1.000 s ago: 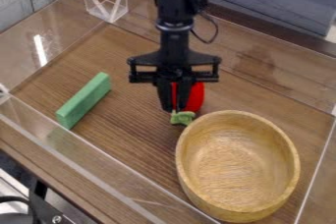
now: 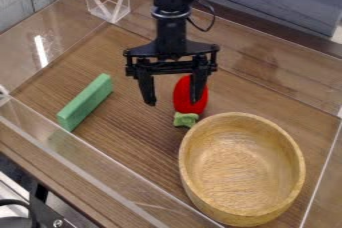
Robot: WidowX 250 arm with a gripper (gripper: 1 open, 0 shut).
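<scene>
My black gripper point(image 2: 168, 72) hangs over the middle of the wooden table, its fingers spread open with nothing seen between them. Below and to its right lies a red object point(image 2: 191, 92) with a small green part point(image 2: 186, 119) at its lower end, partly behind the gripper's right side.
A green bar point(image 2: 84, 102) lies at the left. A large yellow bowl point(image 2: 241, 168) fills the lower right. The table point(image 2: 94, 47) is bare at the upper right. A black cable or round thing shows at the bottom left corner.
The gripper has risen away from the red object and its green part, uncovering more of the red object. The objects on the table look unmoved.
</scene>
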